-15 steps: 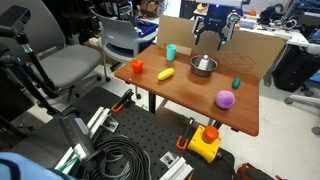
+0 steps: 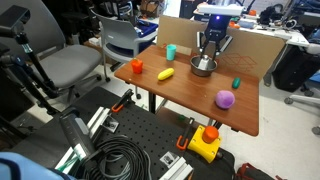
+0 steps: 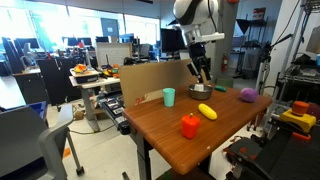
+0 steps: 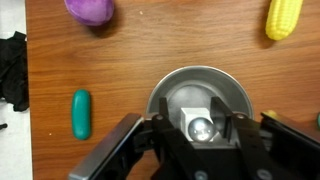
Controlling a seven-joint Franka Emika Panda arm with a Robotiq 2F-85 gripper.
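Note:
A grey metal pot (image 2: 203, 71) stands toward the back of the wooden table, also seen as a round bowl (image 4: 165, 94) in the wrist view. In it is a white object (image 4: 191, 117) with a rounded greyish end; what it is, I cannot tell. My gripper (image 2: 208, 50) points down over the pot. Its dark fingers (image 4: 125, 135) stand apart on either side of the white object, with a gap that looks partly open. Whether they touch it is unclear.
Around the pot lie a purple ball (image 2: 225, 99), a green oblong (image 4: 81, 114), a yellow oblong (image 2: 167, 73), an orange-red object (image 3: 189, 126) and a teal cup (image 3: 168, 97). The front middle of the table is clear.
My gripper has come down from above the pot to the white object inside it. The pot and the other table objects have not visibly moved.

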